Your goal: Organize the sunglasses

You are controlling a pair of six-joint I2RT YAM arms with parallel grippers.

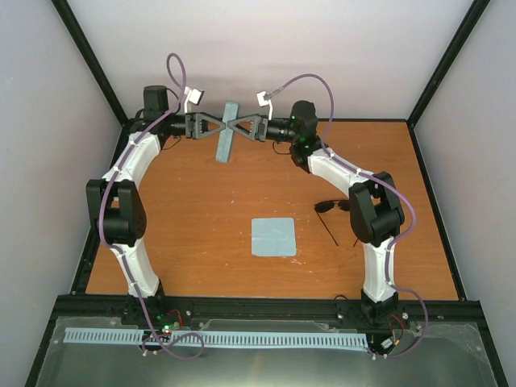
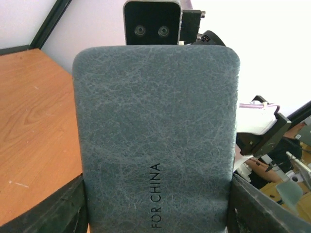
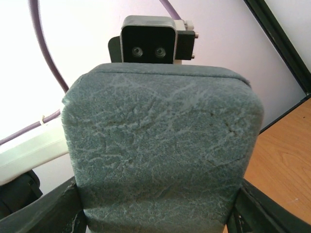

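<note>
A grey-blue glasses case (image 1: 226,141) hangs upright between the grippers at the back middle, lettered "FOR CHINA" in the left wrist view (image 2: 155,121). My right gripper (image 1: 234,126) is shut on it. My left gripper (image 1: 219,126) has its fingers at the case's other face; whether they grip it is hidden behind the case in its wrist view. The right wrist view is filled by the case (image 3: 160,141). Dark sunglasses (image 1: 326,206) lie on the table at the right, partly hidden by the right arm.
A pale blue cloth (image 1: 273,237) lies at the front middle of the wooden table (image 1: 193,210). The table's left and middle are otherwise clear, with frame rails and white walls around it.
</note>
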